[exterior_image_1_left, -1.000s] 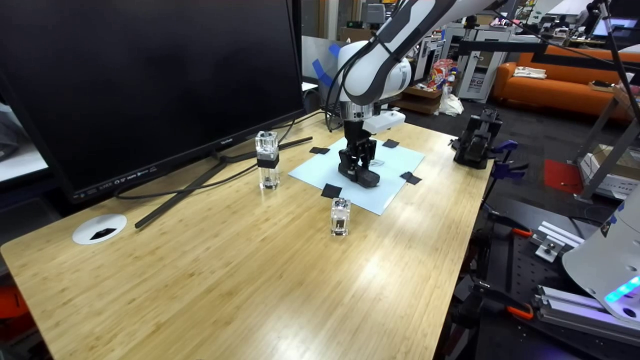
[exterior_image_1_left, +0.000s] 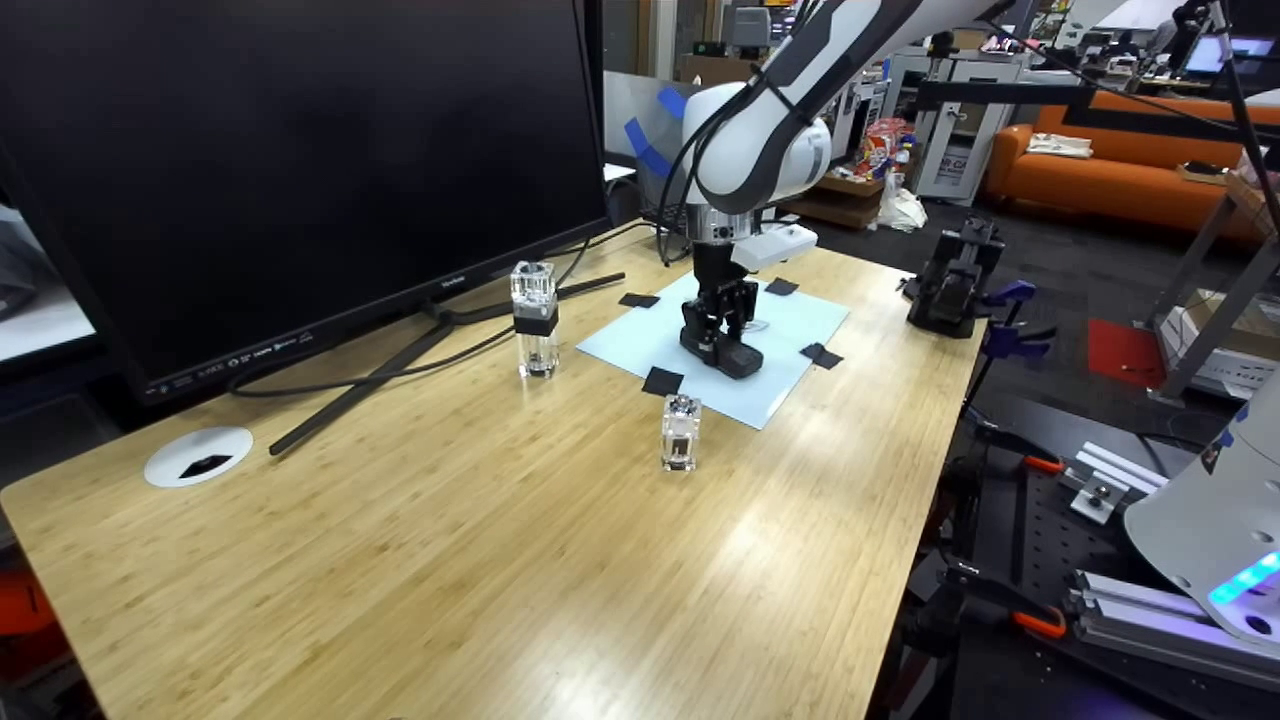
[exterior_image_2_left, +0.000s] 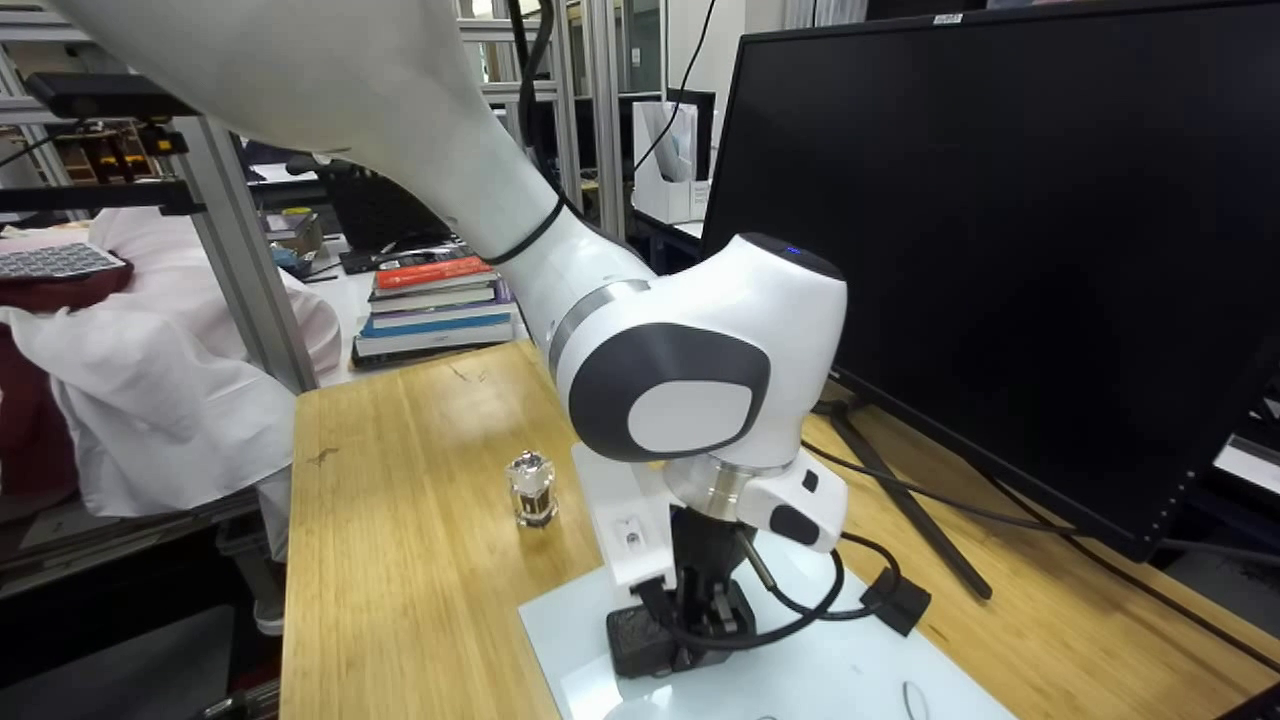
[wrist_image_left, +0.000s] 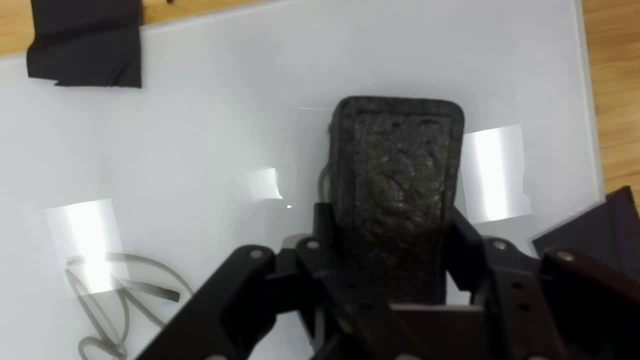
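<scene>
A dark block like a board eraser (wrist_image_left: 399, 174) lies between the fingers of my gripper, one finger along each long side. The fingers are shut on it. In exterior view 1 the block (exterior_image_1_left: 737, 359) is down at the glossy white board (exterior_image_1_left: 786, 390); whether it touches the surface is hard to tell. Exterior view 2 has the gripper (exterior_image_2_left: 708, 600) low over the board, partly hidden by the wrist and cables. Grey looping lines (wrist_image_left: 141, 259) show on the board left of the gripper, drawn marks or thin cord, I cannot tell which.
Black tape (exterior_image_1_left: 662, 382) holds the board's edges. A clear grinder (exterior_image_1_left: 680, 434) stands in front of the board, a taller one (exterior_image_1_left: 535, 322) to its left by the monitor (exterior_image_1_left: 300, 168). The front left of the table (exterior_image_1_left: 396, 576) is clear.
In exterior view 1, my arm and gripper have shifted slightly to the right, and the dark block has moved with them. The grinders stand where they were.
</scene>
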